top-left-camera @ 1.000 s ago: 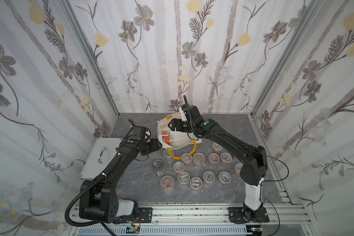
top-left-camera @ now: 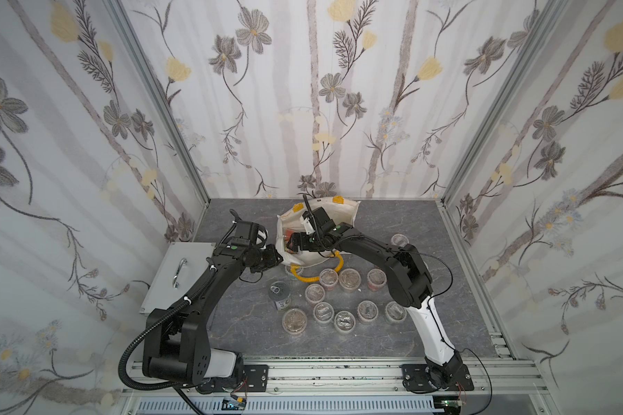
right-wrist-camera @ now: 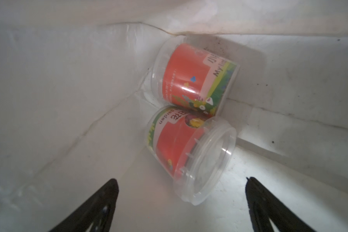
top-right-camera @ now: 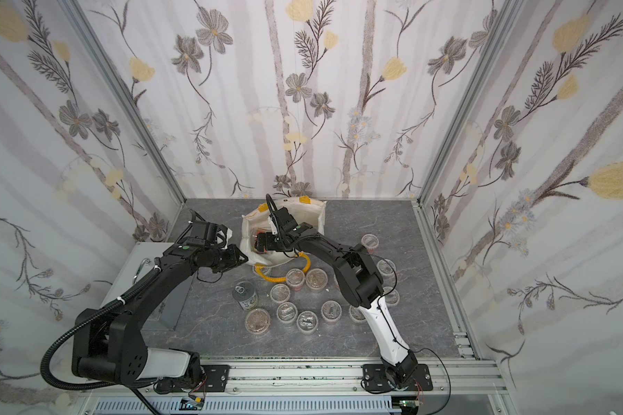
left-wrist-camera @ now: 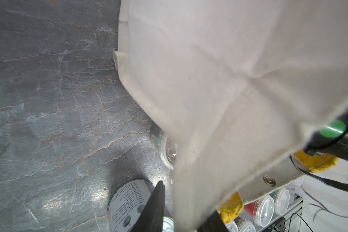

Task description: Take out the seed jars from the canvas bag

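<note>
The white canvas bag [top-left-camera: 339,211] with yellow handles lies open at the back centre. My right gripper is open inside it, over two red-labelled seed jars lying on their sides, one [right-wrist-camera: 195,77] at the back, the other [right-wrist-camera: 174,143] just beyond the fingertips. From above, the arm mostly hides them. My left gripper [top-left-camera: 274,257] is at the bag's front left corner; in the left wrist view the canvas hangs over and between its fingers, so whether it grips the cloth is unclear.
Many seed jars [top-left-camera: 349,279] stand in front of and right of the bag. A grey tin [top-left-camera: 279,294] stands below my left gripper. A cabinet [top-left-camera: 166,276] with a handle occupies the left; the bare table shows at the back right.
My right arm has moved down and left into the bag, onto the two jars. The left gripper has shifted very slightly.
</note>
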